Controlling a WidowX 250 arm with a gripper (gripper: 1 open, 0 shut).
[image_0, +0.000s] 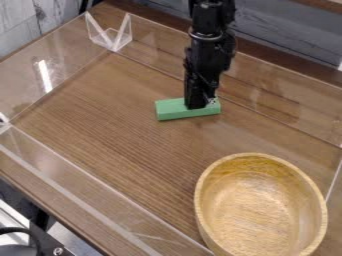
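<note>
A green rectangular block (178, 111) lies flat on the wooden table. My black gripper (199, 100) is down at the block's right part, its fingertips over or touching it. Whether the fingers are closing on the block or only resting around it is too small to tell.
A large yellow round bowl (261, 215) sits at the front right. A clear plastic V-shaped piece (110, 30) stands at the back left. The front middle and front left of the table (94, 130) are clear. A black cable shows at the bottom left corner.
</note>
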